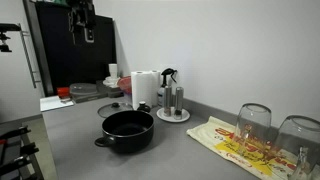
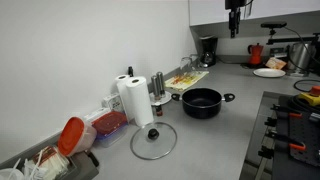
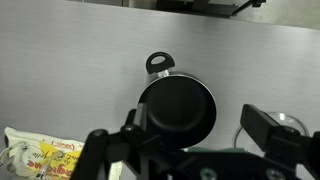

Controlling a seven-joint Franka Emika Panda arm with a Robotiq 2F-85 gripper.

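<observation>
A black pot stands uncovered on the grey table, its two handles showing in exterior view 2. From the wrist view the pot looks empty, its lower edge partly covered by my gripper. The fingers are spread wide with nothing between them. High above the table, my gripper hangs well clear of the pot; exterior view 2 also has the gripper near its top edge. A glass lid with a black knob lies flat beside the pot.
Paper towel rolls stand behind the pot and lid, close to shakers on a white plate. Two clear glass jars and a yellow printed cloth occupy one side. The table's front is mostly bare.
</observation>
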